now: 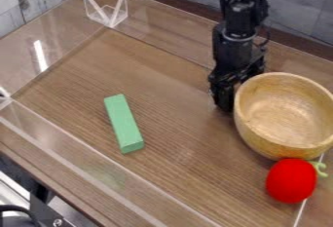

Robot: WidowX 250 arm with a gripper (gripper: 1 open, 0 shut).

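Note:
A large tan bowl (283, 122) sits at the right of the wooden table, near its edge. My black gripper (229, 91) is low at the bowl's upper-left rim; its lower fingers are partly hidden by the rim, so I cannot tell whether it is open or shut. A green block (124, 124) lies at the left middle. A red tomato-like ball (291, 179) with a small green top lies just below the bowl.
A clear V-shaped stand (107, 7) stands at the back left. The middle of the table (117, 65) is clear. A black cable shows at the bottom-left corner.

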